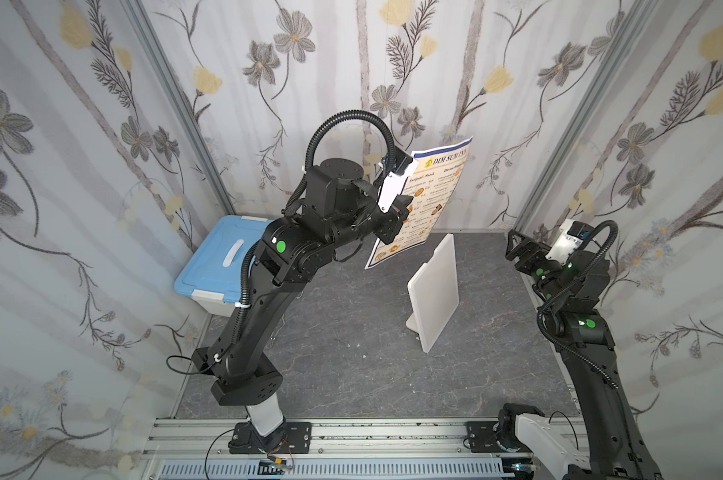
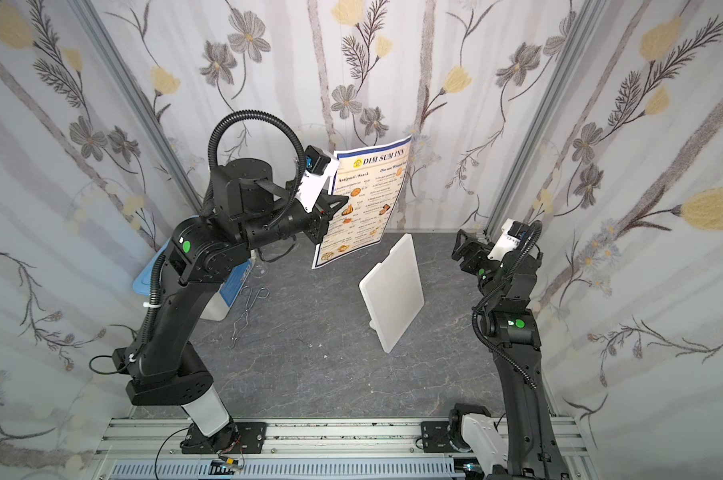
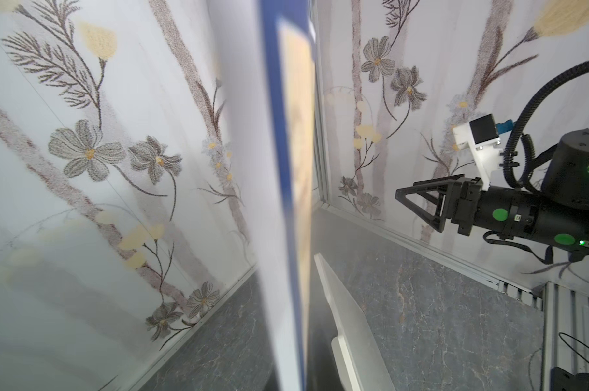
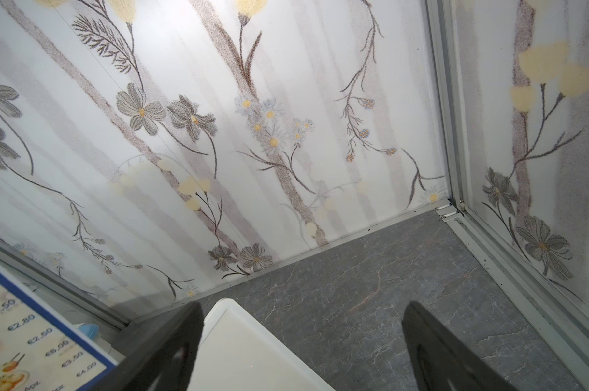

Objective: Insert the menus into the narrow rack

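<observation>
My left gripper (image 1: 400, 214) is shut on the edge of a laminated DIM SUM INN menu (image 1: 433, 192), which hangs upright behind the white rack (image 1: 437, 292). In the left wrist view the menu (image 3: 294, 143) fills the middle, edge-on and blurred, hiding the fingertips. My right gripper (image 2: 463, 246) stands open to the right of the rack, with nothing between its fingers. In the right wrist view, the rack's top (image 4: 242, 345) shows low in the middle and a corner of the menu at the left.
A storage box with blue lid (image 1: 221, 256) sits at the back left, with metal tongs (image 2: 245, 308) beside it. The grey floor (image 1: 353, 352) is clear in front. Papered walls close in the sides and back.
</observation>
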